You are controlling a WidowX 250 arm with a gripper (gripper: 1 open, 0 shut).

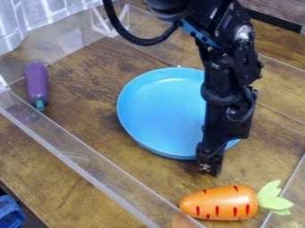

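Note:
My black gripper [210, 153] reaches down over the right side of a blue plate [155, 110], its tip low at the plate's front-right rim near the wooden table; whether it is open or shut is hard to tell. In front of it lies an orange toy carrot [218, 203] with a pale green top.
A purple toy eggplant [37, 86] lies at the left. Clear plastic walls run along the left and lower edges. A blue object [9, 213] is at the lower-left corner. Bare table lies right of the arm.

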